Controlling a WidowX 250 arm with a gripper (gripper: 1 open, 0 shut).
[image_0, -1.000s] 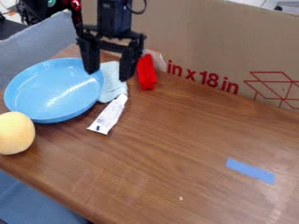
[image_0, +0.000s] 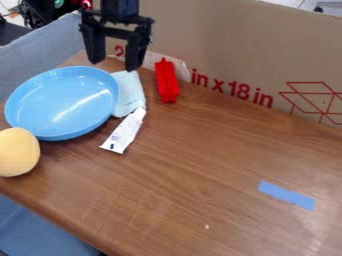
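My black gripper (image_0: 115, 58) hangs at the top of the view above the back of the table, behind the blue plate (image_0: 60, 100), its two fingers apart with nothing visible between them. A light blue cloth (image_0: 128, 88) lies partly beside the plate's right edge. A white tube (image_0: 123, 133) lies on the wood below the cloth. A red object (image_0: 167, 81) stands at the back, right of the cloth. A yellow round object (image_0: 16, 152) sits at the left edge, below the plate.
A cardboard box wall (image_0: 254, 50) lines the back of the wooden table (image_0: 201, 190). A grey padded barrier runs along the left. A blue tape strip (image_0: 286, 195) lies at the right. The middle and right of the table are otherwise clear.
My gripper has moved left and up, away from the red object, uncovering more of it and of the cloth. The objects on the table look unchanged.
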